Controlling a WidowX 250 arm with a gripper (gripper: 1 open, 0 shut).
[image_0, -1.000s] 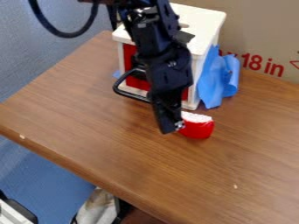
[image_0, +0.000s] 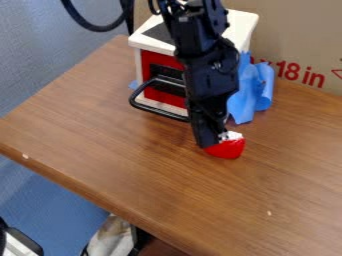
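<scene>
My black gripper (image_0: 211, 136) reaches down from the top of the camera view, its tip at the left side of a red object (image_0: 225, 149) with a white top, which rests on the wooden table. The fingertips are small and dark here, and I cannot tell whether they are open or shut on it. Behind the arm stands a small red and white box-like appliance (image_0: 156, 68) with a black front handle, partly hidden by the arm.
A blue crumpled cloth (image_0: 253, 92) lies right of the appliance. A cardboard wall (image_0: 301, 40) backs the table. The wooden table (image_0: 147, 190) is clear at the front and left. Its left edge drops to a blue floor area.
The arm has shifted slightly over the last second, with its tip staying at the red object's upper left. The red object stays in about the same place.
</scene>
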